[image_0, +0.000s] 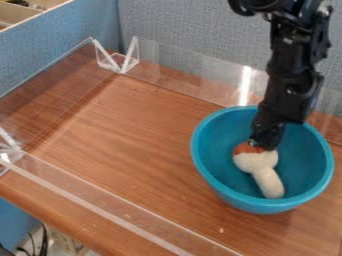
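Note:
A teal bowl (218, 180) sits on the right side of the wooden table. In it lies a pale mushroom-shaped toy (265, 173) with an orange-red top, its stem toward the front right. My black gripper (265, 141) reaches down into the bowl at the toy's top end, partly over it. Its fingertips are small and dark here, and I cannot make out whether they stand open or shut.
Clear plastic barriers with white brackets (118, 60) edge the wooden table (114, 145). The table's left and middle are bare. A grey padded wall stands behind, and a tray is at the top left.

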